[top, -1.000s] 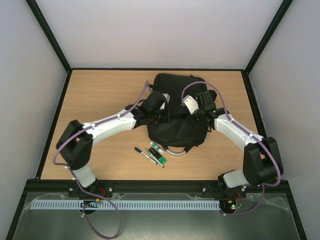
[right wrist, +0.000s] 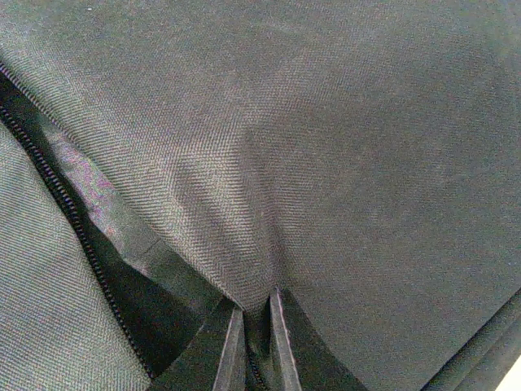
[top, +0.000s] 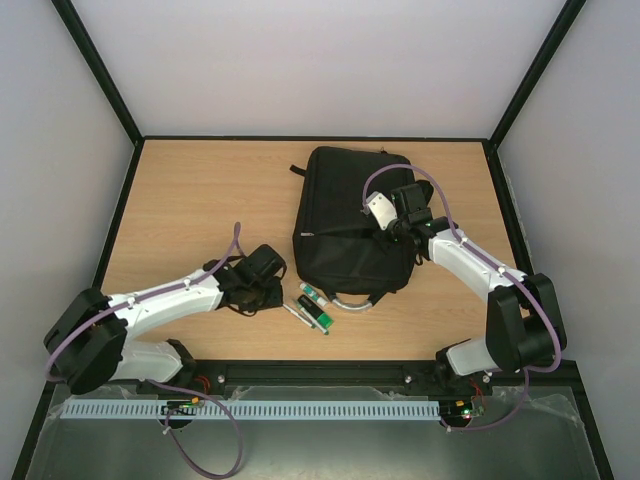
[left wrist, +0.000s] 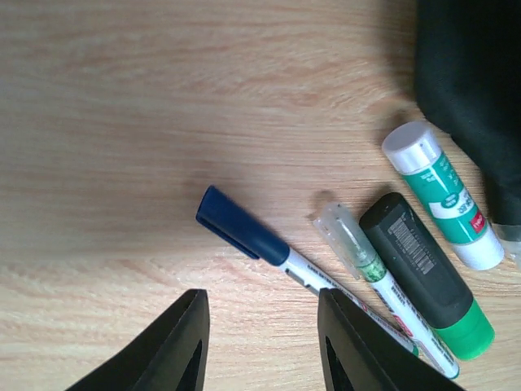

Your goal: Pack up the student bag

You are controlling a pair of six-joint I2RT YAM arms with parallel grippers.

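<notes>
The black bag (top: 345, 255) lies on the table with its zipped pocket partly open, as the right wrist view shows by its zipper (right wrist: 77, 216). My right gripper is shut on a fold of the bag's fabric (right wrist: 252, 236). Over the bare wood, my left gripper is parted with nothing between its fingers. A blue-capped marker (left wrist: 252, 232) lies just beyond those fingertips. Beside it are a clear-capped pen (left wrist: 383, 281), a black and green highlighter (left wrist: 427, 273) and a white and green glue stick (left wrist: 448, 199).
The bag's handle (top: 352, 304) lies close to the glue stick. Bare tabletop (top: 200, 200) spreads to the left of the bag, and a clear strip runs along the right side. Black frame bars border the table.
My left arm has swung from above the bag down and left to the pens, its gripper now covering part of the marker from above. The right arm and bag stay put.
</notes>
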